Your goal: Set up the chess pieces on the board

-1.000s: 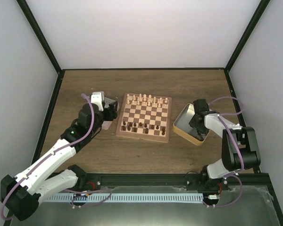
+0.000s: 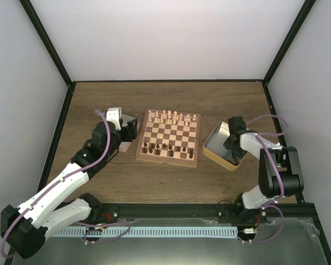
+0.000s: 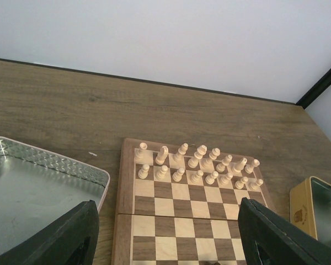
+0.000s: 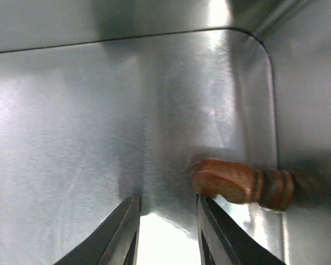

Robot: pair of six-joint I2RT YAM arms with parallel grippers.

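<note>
The chessboard point(image 2: 167, 160) holds light pieces along its far side and dark pieces along its near side. In the right wrist view a brown wooden piece point(image 4: 229, 181) lies on its side against the wall of the metal bin point(image 4: 71, 121). My right gripper is low inside that bin beside the piece; its two fingertips show apart, and I cannot tell whether anything is between them. My left gripper hangs open over the left of the board, nothing visible between its fingers.
A silver metal tin lies left of the board. The tan bin point(image 2: 220, 163) is right of it, under my right arm. The table's far strip and front middle are bare.
My right arm has shifted slightly within the bin over the last second. The left arm and the board look unchanged.
</note>
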